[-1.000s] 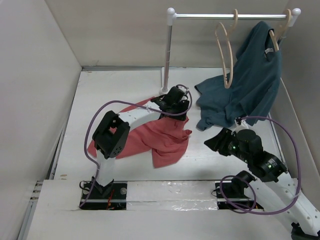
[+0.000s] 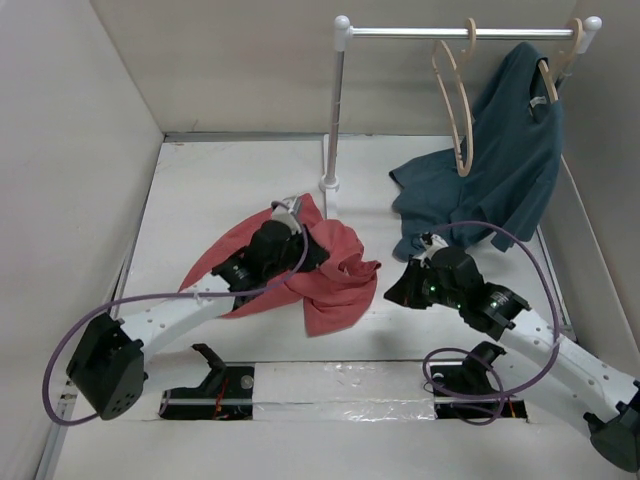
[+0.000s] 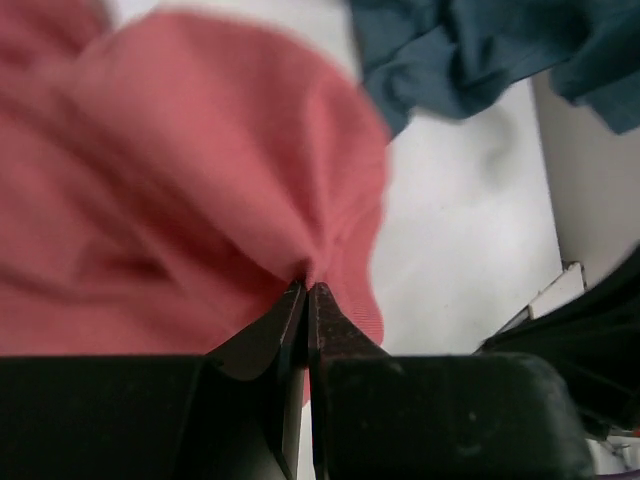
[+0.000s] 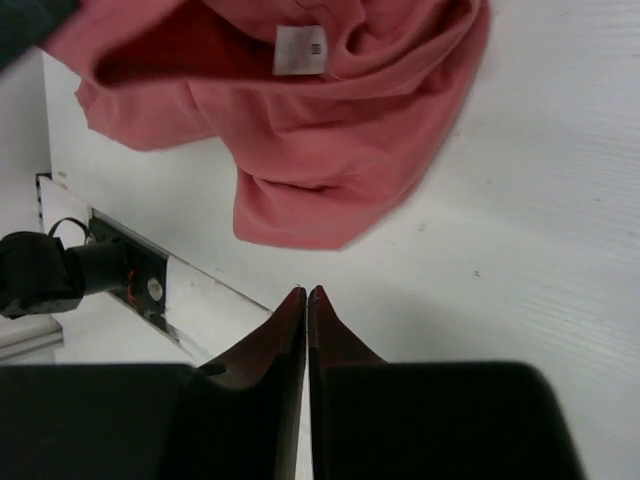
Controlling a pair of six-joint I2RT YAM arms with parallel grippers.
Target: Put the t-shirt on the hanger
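Note:
The red shirt lies crumpled on the white floor, with a white label visible in the right wrist view. My left gripper is over its middle, shut, its tips at the red cloth; whether any fabric is between them is unclear. My right gripper is low right of the shirt, its tips close together over bare floor, nothing visible between them. Two wooden hangers hang on the rail, the right one carrying a teal shirt.
The teal shirt spreads down onto the floor at the back right. The rack post stands behind the red shirt. White walls close in on the left, back and right; bare floor shows at left and front right.
My left arm has swung down toward the front left, its gripper lower over the shirt's middle. My right gripper has moved slightly left toward the shirt.

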